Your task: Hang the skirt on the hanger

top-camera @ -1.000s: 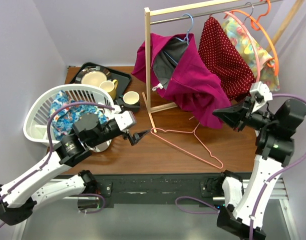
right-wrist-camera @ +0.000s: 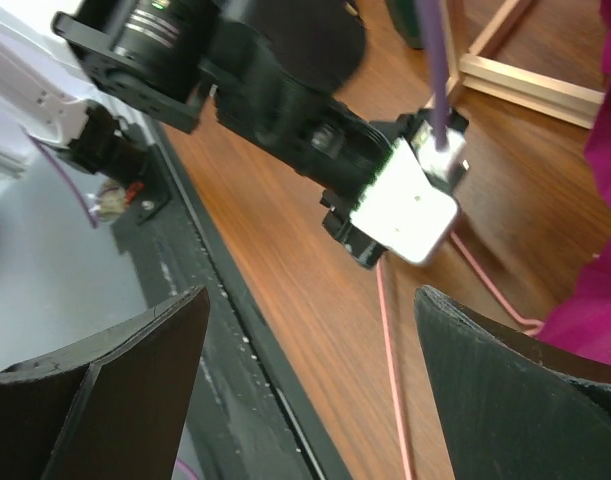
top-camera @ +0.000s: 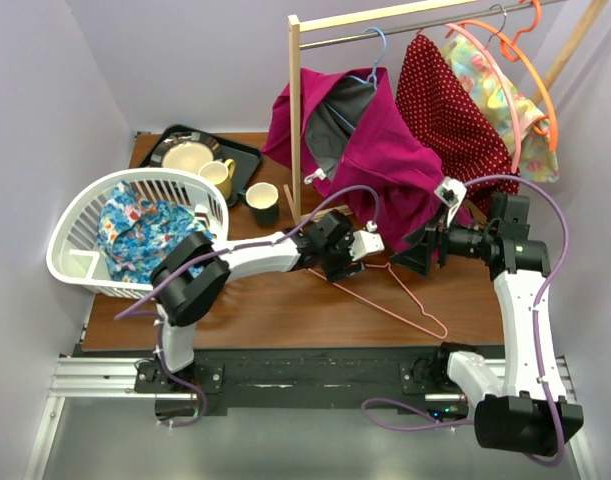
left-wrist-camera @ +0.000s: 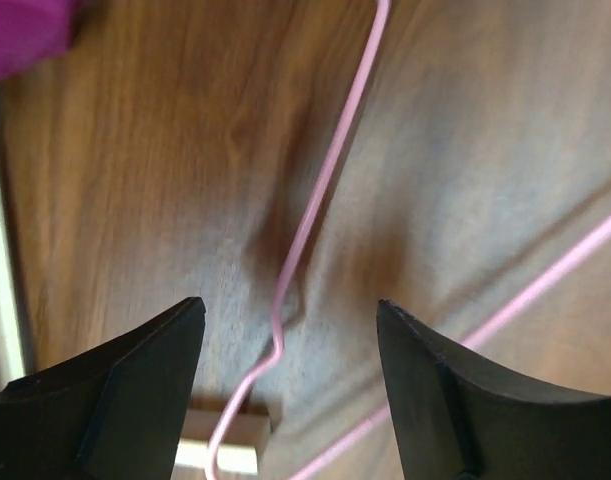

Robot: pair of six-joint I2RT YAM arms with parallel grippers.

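A pink wire hanger (top-camera: 383, 306) lies on the wooden table. My left gripper (top-camera: 342, 268) is over its left part; in the left wrist view its fingers stand apart, one hanger wire (left-wrist-camera: 303, 226) running between them below. My right gripper (top-camera: 416, 255) is open with nothing in it, above the hanger's hook side, by a magenta garment (top-camera: 395, 170) on the rack. A blue floral cloth (top-camera: 145, 230) lies in the white basket (top-camera: 75, 210) at left; whether it is the skirt I cannot tell.
The wooden rack (top-camera: 294, 120) holds several hung garments at the back. A black tray (top-camera: 245, 160) with dishes and mugs, plus a dark cup (top-camera: 263, 210), stand behind the basket. Bare table (top-camera: 235, 320) shows at the front.
My left gripper has moved right, from near the basket to over the hanger. My right gripper has shifted left and lower, toward the hanger.
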